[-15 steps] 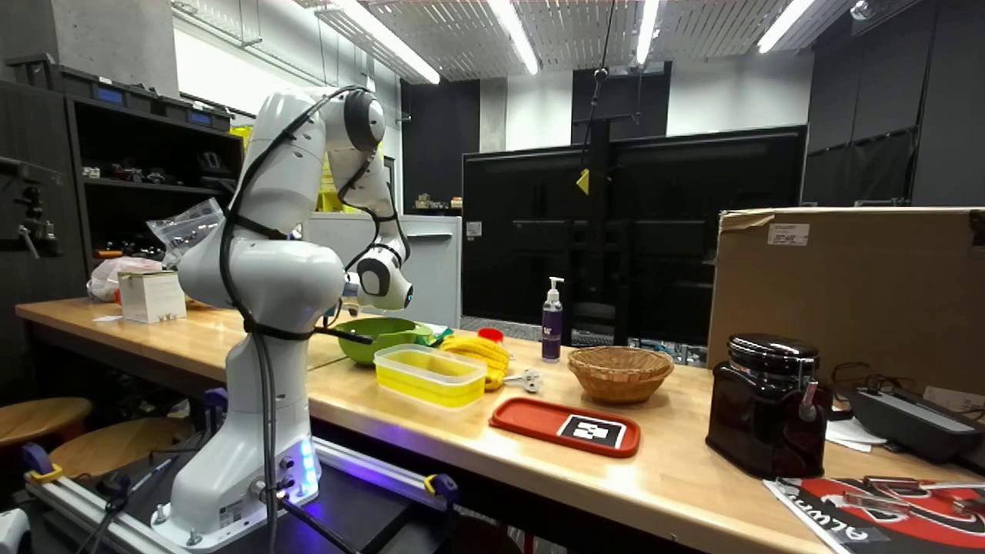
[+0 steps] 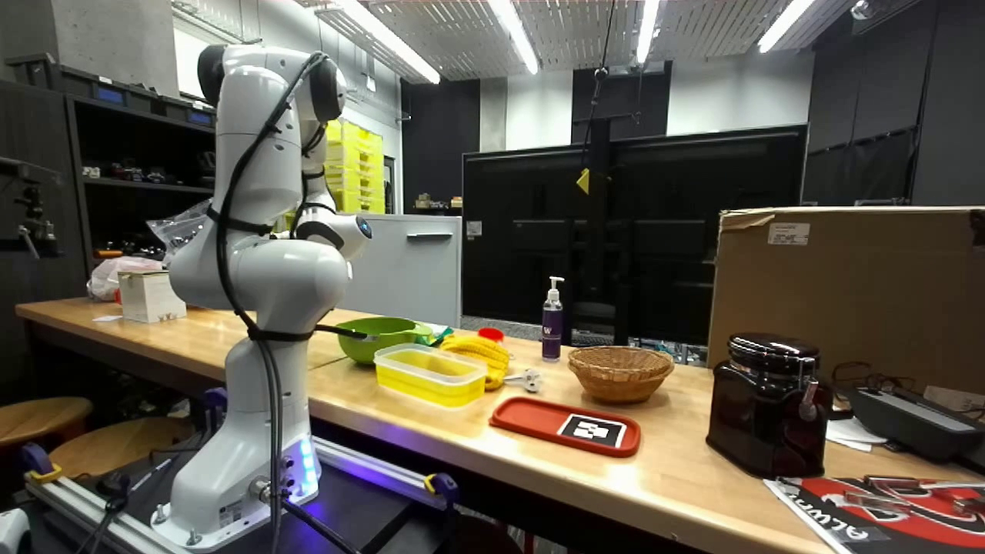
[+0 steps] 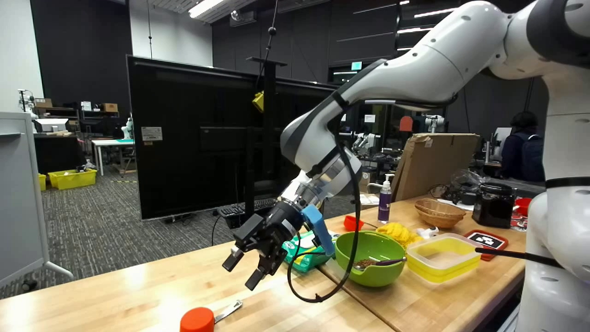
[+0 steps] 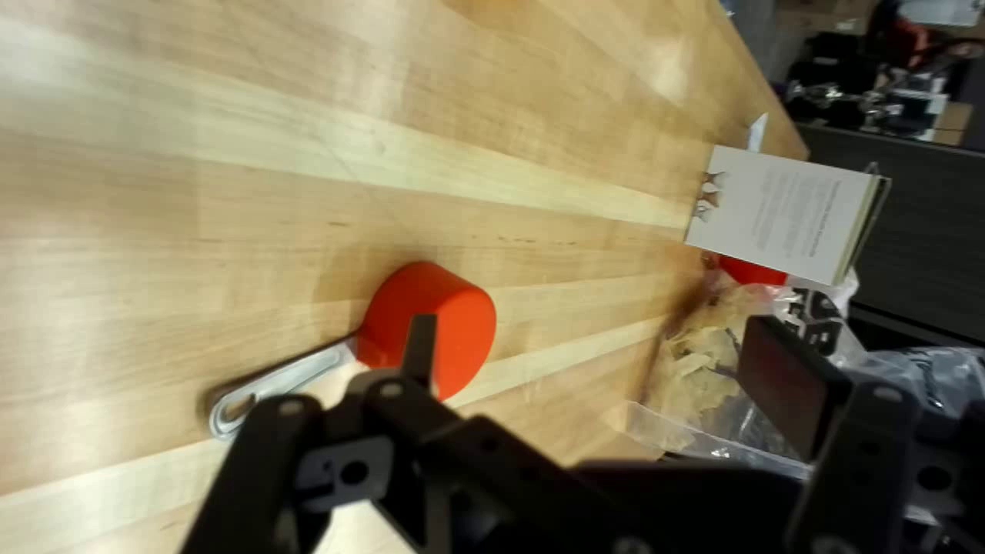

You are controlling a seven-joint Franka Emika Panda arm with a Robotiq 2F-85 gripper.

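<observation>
My gripper [image 3: 241, 271] hangs above the wooden table with its fingers apart and nothing between them. In the wrist view a red measuring cup [image 4: 434, 323] with a metal handle [image 4: 277, 383] lies on the table, partly behind one finger [image 4: 421, 346]. The other finger [image 4: 789, 383] is well to the right. In exterior view 2 the cup [image 3: 197, 321] is cut off at the bottom edge, nearer the camera than the gripper. My gripper is hidden behind the arm in exterior view 1.
A green bowl [image 3: 359, 243] holds brown bits and a dark-handled utensil. Beside it stand a yellow-tinted container [image 2: 429, 377] and a green bag [image 3: 303, 264]. Further right are a red tray [image 2: 535, 417], a wicker basket [image 2: 620, 369] and a dark canister [image 2: 768, 406]. A white box [image 4: 776, 208] stands at the other end.
In exterior view 1 the arm has folded back and its wrist has moved up and left, away from above the green bowl. The table objects there look unmoved.
</observation>
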